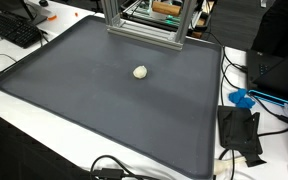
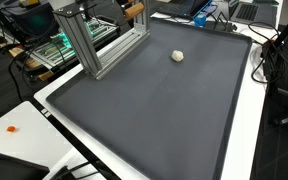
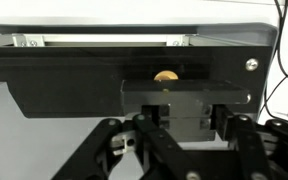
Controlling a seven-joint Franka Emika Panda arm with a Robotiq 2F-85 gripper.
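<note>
In the wrist view my gripper is shut on a grey block-like piece (image 3: 184, 90) that stretches sideways across its fingertips. Behind the piece runs a long black bar or panel (image 3: 64, 85). A round, light wooden knob (image 3: 165, 76) on the grey piece shows just above the piece's upper edge. Whether the grey piece touches the panel cannot be made out. Neither exterior view shows my gripper clearly. A small cream-coloured round object (image 1: 140, 72) lies on the dark grey mat (image 1: 114, 110), and appears in exterior view 2 as the same pale lump (image 2: 177, 56).
A silvery metal frame (image 2: 119, 55) stands at the mat's edge. Black cables, a blue item (image 1: 241, 98) and a black pouch-like thing (image 1: 239, 132) lie beside the mat. A keyboard (image 1: 12, 27) is at the far left. Most of the mat is bare.
</note>
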